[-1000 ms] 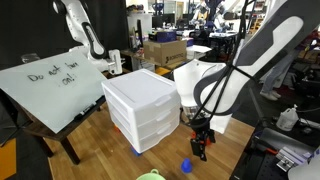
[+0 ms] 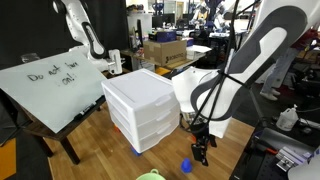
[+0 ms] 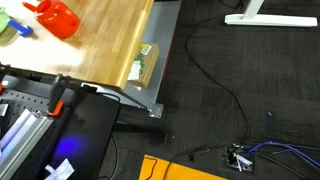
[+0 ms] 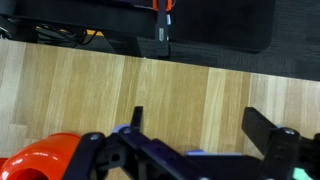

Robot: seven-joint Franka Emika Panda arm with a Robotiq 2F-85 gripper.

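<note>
My gripper is open above the wooden table (image 4: 180,90), with bare tabletop and nothing held between its fingers. In the wrist view, a shiny red-orange container (image 4: 42,160) sits at the lower left and is cut off by the frame. The second exterior view shows it as a red vessel (image 3: 57,18) at the table's upper left. Beside it are a blue item (image 3: 18,27) and a green bowl (image 3: 6,33). From the front, the gripper (image 2: 200,153) hangs low near the blue item (image 2: 186,165), with the green bowl (image 2: 152,175) farther left.
A stack of white boxes (image 2: 145,108) stands behind the gripper on the table. The whiteboard (image 2: 50,90) leans at the left. A dark base plate (image 4: 225,25) borders the table edge. Open wood lies between the fingers and that edge.
The arm has shifted slightly over the last second, its gripper ending a little lower in the first exterior view. The table objects look unmoved.
</note>
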